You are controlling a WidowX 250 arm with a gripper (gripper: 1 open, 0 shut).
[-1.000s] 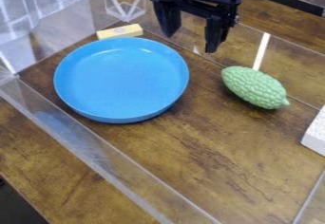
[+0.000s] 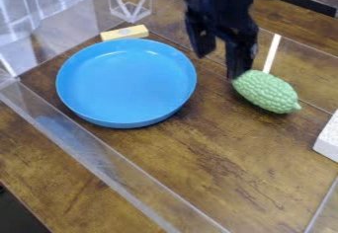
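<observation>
My dark gripper (image 2: 222, 39) hangs at the top centre, blurred, its fingers apart with nothing seen between them. It is above and behind a bumpy green vegetable (image 2: 264, 91) that lies on the wooden table (image 2: 179, 178) at the right. A blue plate (image 2: 126, 82) sits left of centre.
A small pale yellow block (image 2: 126, 33) lies behind the plate. A white object (image 2: 326, 138) is at the right edge, and a thin white strip (image 2: 272, 52) stands behind the vegetable. Clear panels border the area. The front of the table is bare.
The gripper has moved down, closer to the green vegetable, and looks more blurred. The plate, vegetable and other objects are unchanged.
</observation>
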